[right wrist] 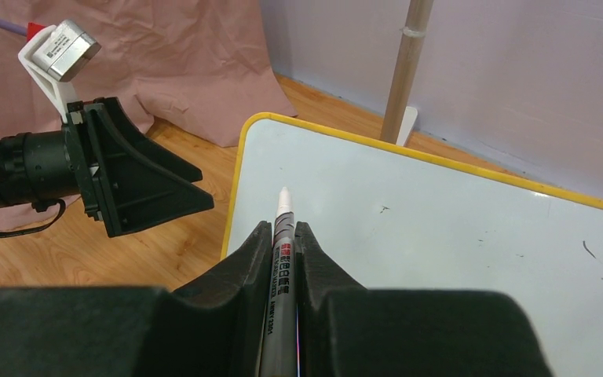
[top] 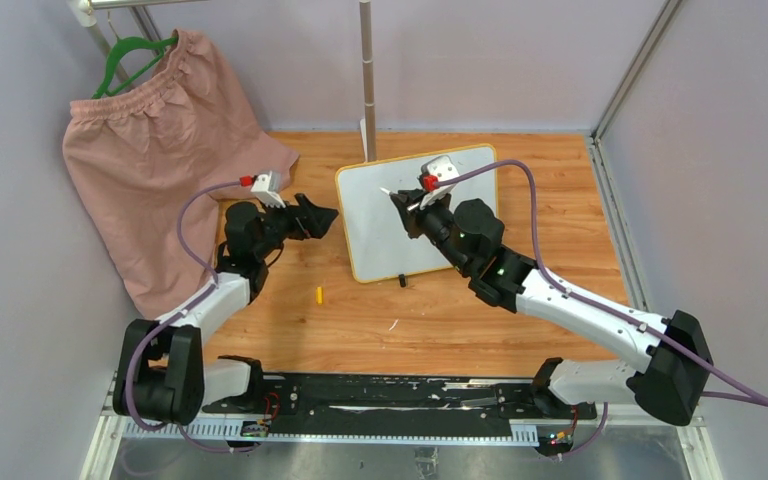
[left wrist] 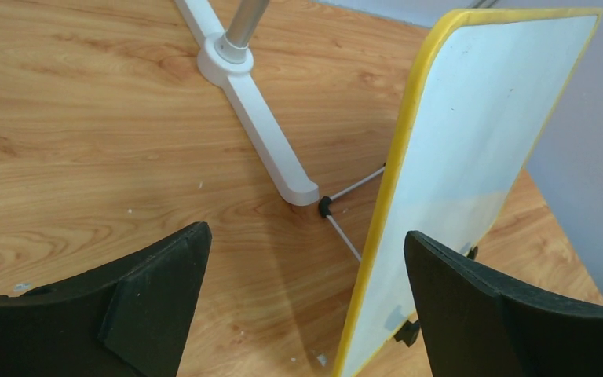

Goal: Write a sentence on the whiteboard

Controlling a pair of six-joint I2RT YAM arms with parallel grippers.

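The whiteboard (top: pixel 368 225), yellow-edged and tilted up on a stand, bears only a few small dark marks in the right wrist view. A grey marker (right wrist: pixel 282 275) with a white tip is clamped by my right gripper, its tip pointing away from the fingers. From above, that gripper (top: pixel 405 212) hangs over the board; whether the tip touches the surface I cannot tell. My left gripper (top: pixel 328 216) stands open just off the board's left edge. Between its wide-apart fingers in the left wrist view (left wrist: pixel 308 236) nothing is held, and the board (left wrist: pixel 479 141) rises at the right.
A small yellow object (top: pixel 320 295) and a white scrap (top: pixel 394 325) lie on the wooden table (top: pixel 500 340). A black piece (top: pixel 402 281) is at the board's lower edge. Behind stands a pole (top: pixel 367 80); pink shorts (top: pixel 165 170) hang at the left.
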